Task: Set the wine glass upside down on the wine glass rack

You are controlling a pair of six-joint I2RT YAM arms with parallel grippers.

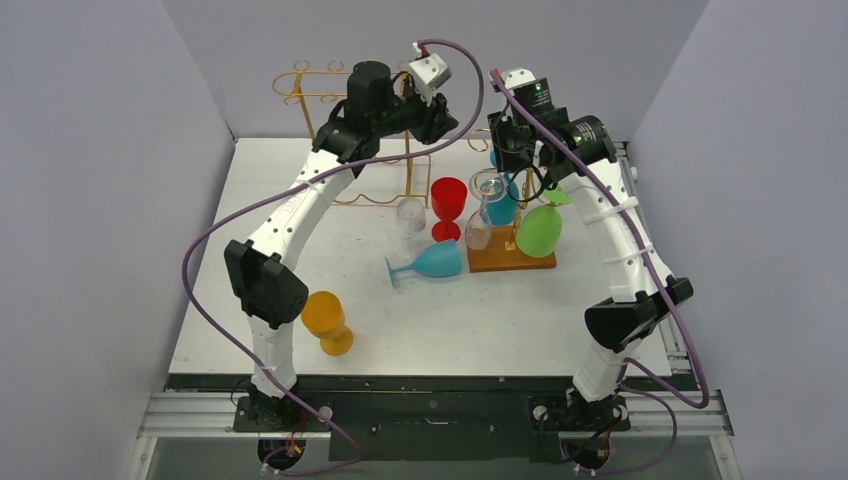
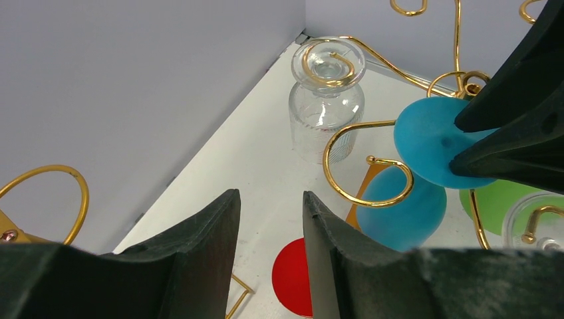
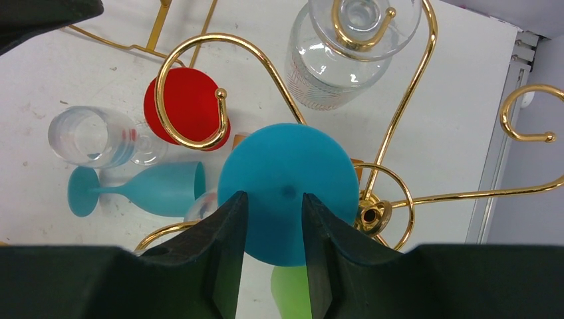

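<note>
A blue wine glass hangs upside down on a gold rack [image 3: 411,85], its round foot [image 3: 289,166] uppermost between the hooks and its bowl [image 2: 406,212] below. Over that foot, my right gripper has its fingertips apart, with blue showing in the gap. In the left wrist view, black right fingers [image 2: 525,136] overlap the foot's edge; firm contact cannot be told. My left gripper is partly open beside the rack, nothing held between its fingers. Clear glasses [image 2: 326,113] and a green glass [image 1: 540,230] also hang upside down on this rack.
On the table stand a red glass and a clear glass [image 3: 93,136]; a blue glass lies near them. An orange glass [image 1: 325,318] is at front left. A second gold rack [image 1: 298,88] stands at back left. The front middle is clear.
</note>
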